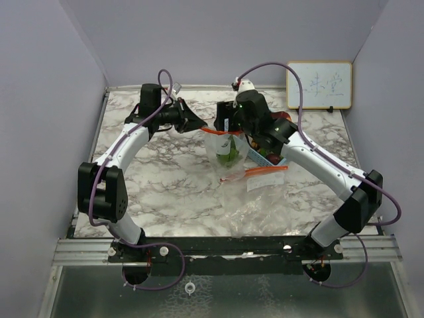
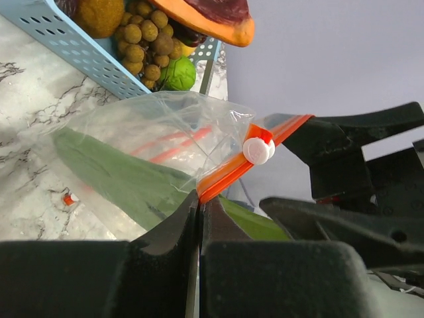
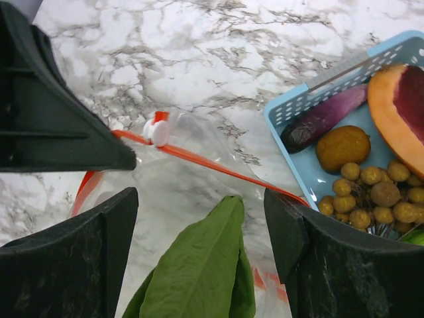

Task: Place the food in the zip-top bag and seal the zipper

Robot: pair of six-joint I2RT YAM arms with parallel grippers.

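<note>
A clear zip bag with a green leafy vegetable inside hangs between my arms, its orange zipper running across the top with a white slider. My left gripper is shut on the orange edge of the bag. My right gripper stands open above the bag, the vegetable and zipper showing between its fingers; in the left wrist view its dark fingers sit right beside the slider.
A blue basket with eggplant, potato, papaya and longans stands behind the right arm. An empty bag lies flat at the front. A whiteboard stands at the back right.
</note>
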